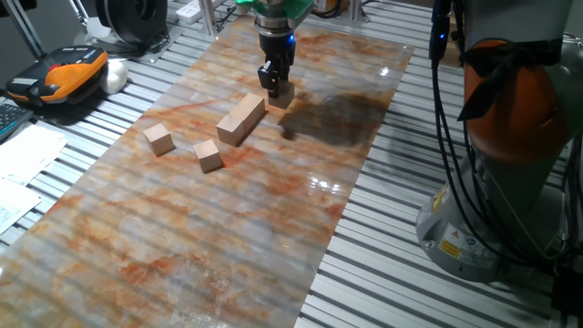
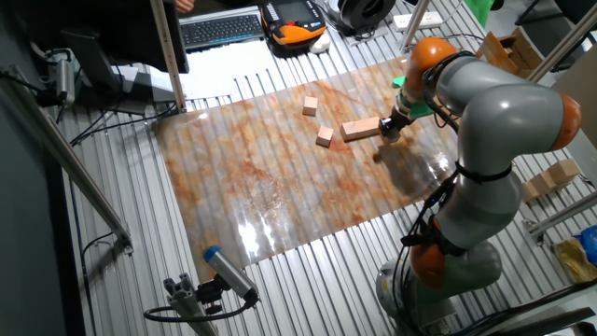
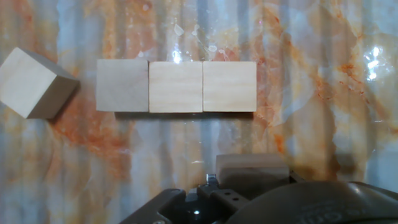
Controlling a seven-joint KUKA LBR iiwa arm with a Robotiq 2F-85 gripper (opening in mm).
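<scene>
Over the far part of the marbled board, my gripper (image 1: 274,89) is shut on a light wooden cube (image 1: 285,97). In the wrist view that held cube (image 3: 252,163) looks larger than the others and partly hides behind the dark gripper parts. Its shadow falls apart from it, so it seems raised off the board. Close by lies a straight row of three wooden cubes (image 3: 176,87), touching side by side; in exterior view 1 the row (image 1: 240,120) looks like one bar. Two loose cubes lie apart, one nearer the row (image 1: 208,156) and another farther left (image 1: 158,139).
The marbled board (image 1: 228,246) is clear across its near half. An orange and black device (image 1: 62,77) stands beyond its left edge. At right rises the robot's base (image 1: 465,228). A camera on a post (image 2: 229,273) stands by the board's edge in exterior view 2.
</scene>
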